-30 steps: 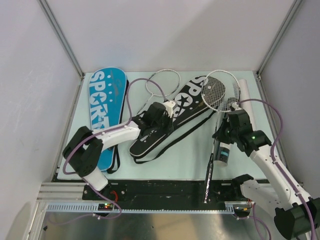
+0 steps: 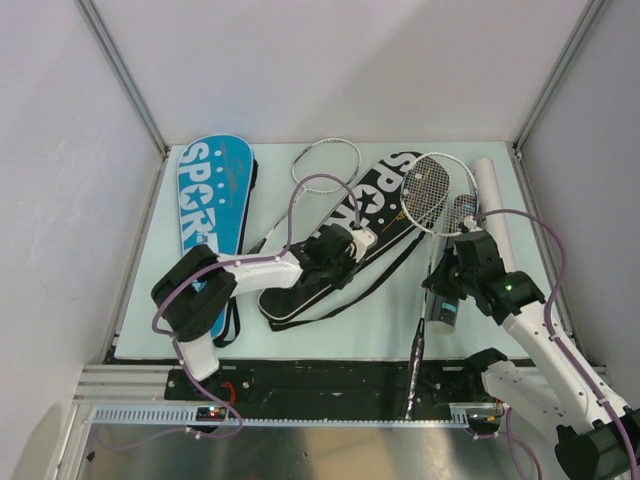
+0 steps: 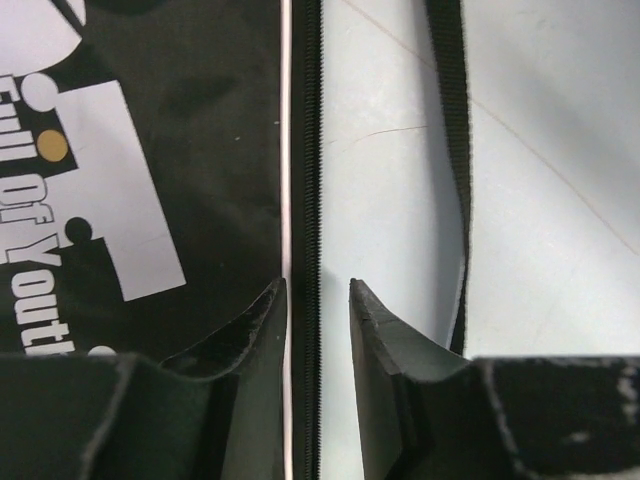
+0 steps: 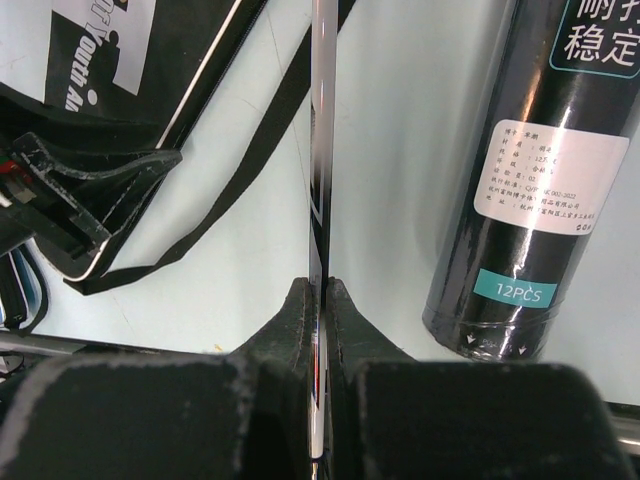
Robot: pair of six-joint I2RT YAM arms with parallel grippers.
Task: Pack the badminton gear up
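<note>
A black badminton bag (image 2: 375, 205) lies slantwise across the middle of the table, its zip edge showing in the left wrist view. Over that zip edge (image 3: 310, 200) my left gripper stands open, nothing between its fingers. My right gripper is shut on the shaft of a racket (image 4: 323, 130), whose head (image 2: 438, 195) is up over the bag's far end and whose handle (image 2: 414, 365) points to the front edge. A second racket (image 2: 326, 166) lies behind the bag, partly hidden by the left arm. A blue bag (image 2: 215, 190) lies at the left.
A black shuttlecock tube (image 4: 545, 180) lies right of the held racket, with a pale roll (image 2: 492, 205) further right. The black bag's strap (image 2: 385, 275) curls along its right side. Bare table shows in front of the strap.
The left gripper has moved right and toward the front, to the black bag's zip edge. The held racket has moved slightly toward the front with my right gripper. The bags stay put.
</note>
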